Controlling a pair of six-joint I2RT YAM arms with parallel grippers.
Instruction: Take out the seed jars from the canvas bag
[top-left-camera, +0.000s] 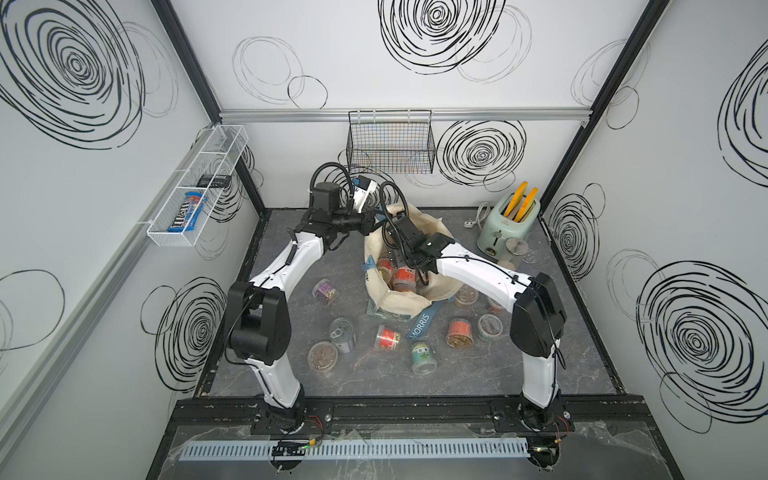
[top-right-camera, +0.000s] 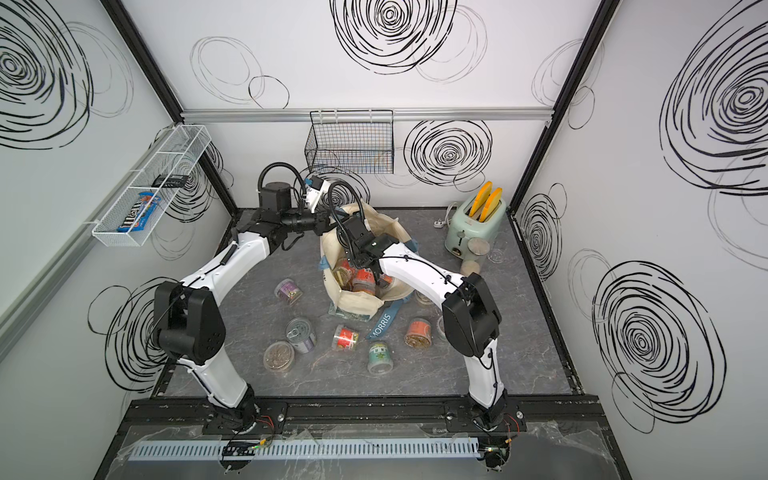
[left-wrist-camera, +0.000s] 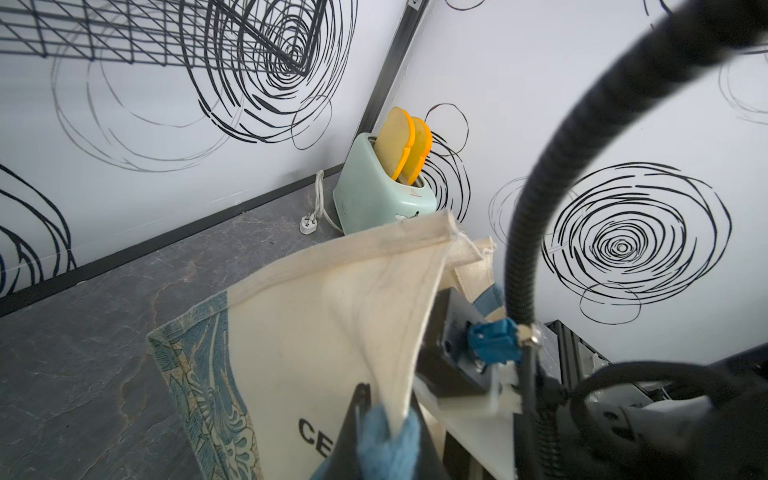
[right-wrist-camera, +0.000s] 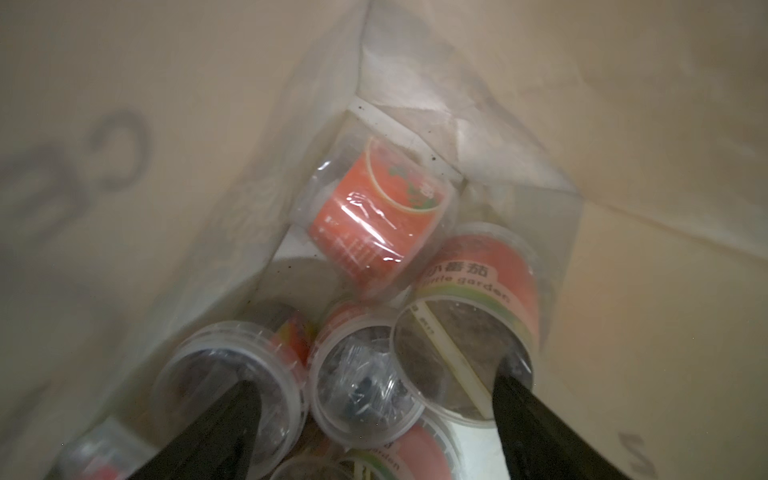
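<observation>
The canvas bag (top-left-camera: 392, 296) stands open mid-table, seed jars inside it. My left gripper is shut on the bag's upper edge at its left back. My right gripper is down inside the bag, fingers apart over a cluster of jars. In the right wrist view, an orange jar (right-wrist-camera: 376, 208) lies at the far end, beside a tomato-labelled jar (right-wrist-camera: 496, 272), with clear-lidded jars (right-wrist-camera: 360, 384) nearer. Nothing shows held in the right fingers.
Several jars (top-left-camera: 459, 332) lie loose on the table in front of and beside the bag. A toaster (top-left-camera: 500, 228) stands at the back right; wire baskets (top-left-camera: 390, 148) hang on the walls. Free table shows at the left back.
</observation>
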